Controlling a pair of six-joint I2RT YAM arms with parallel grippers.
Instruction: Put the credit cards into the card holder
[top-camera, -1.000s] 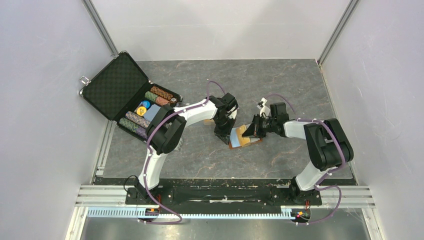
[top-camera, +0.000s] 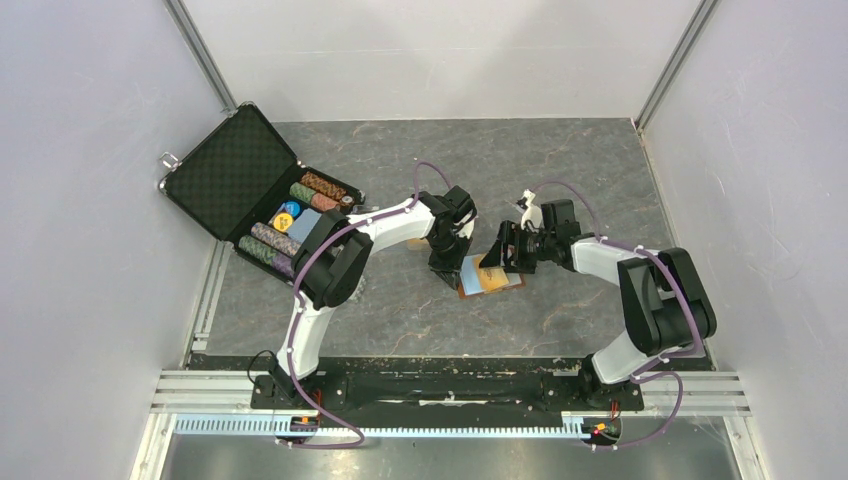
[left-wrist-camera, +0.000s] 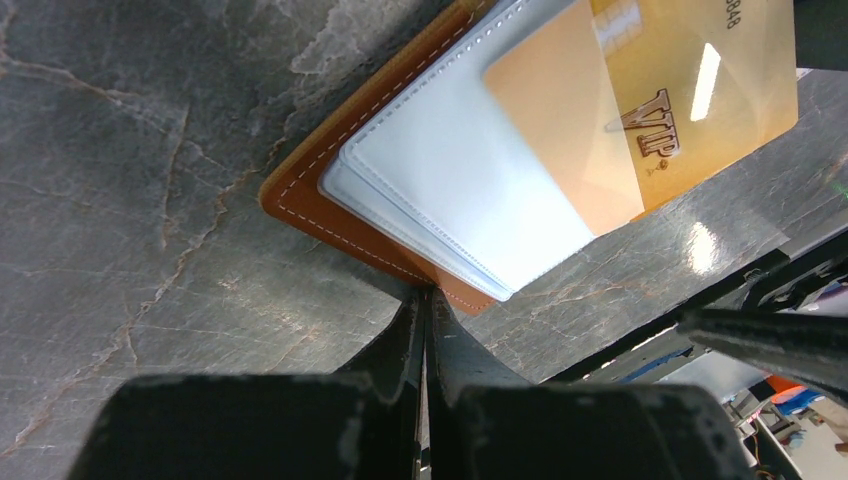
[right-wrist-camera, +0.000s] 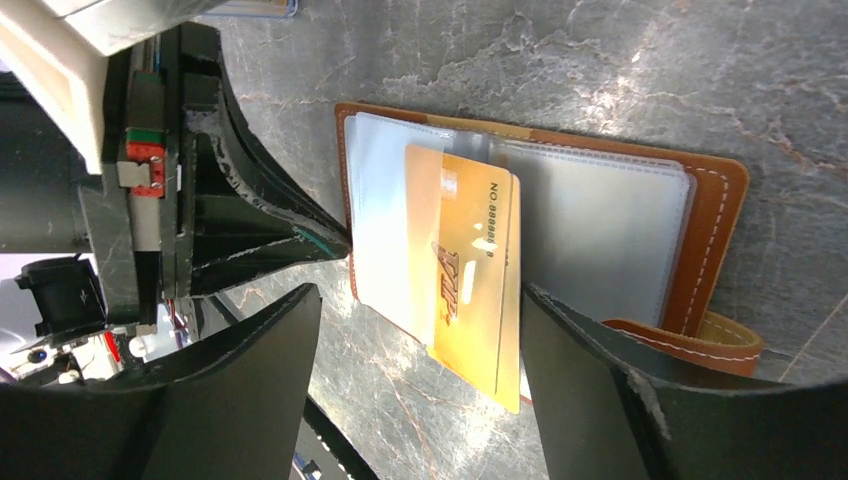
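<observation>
The brown card holder (right-wrist-camera: 715, 235) lies open on the table, its clear sleeves facing up. A gold VIP card (right-wrist-camera: 480, 270) sits partly inside one sleeve, with its printed half sticking out over the middle of the holder. My left gripper is shut on the corner of the card holder (left-wrist-camera: 330, 205). Over the other side of the holder, my right gripper is open, its two fingers apart on either side of the gold card (left-wrist-camera: 700, 90). From above, the arms partly cover the holder (top-camera: 468, 278).
An open black case (top-camera: 235, 165) with poker chips and blue cards stands at the back left. The table around the holder is clear in front and to the right. Both grippers are close together.
My right gripper has opened and lifted slightly away from the gold card, which stays lying in the holder. The left arm has kept its place at the holder's edge.
</observation>
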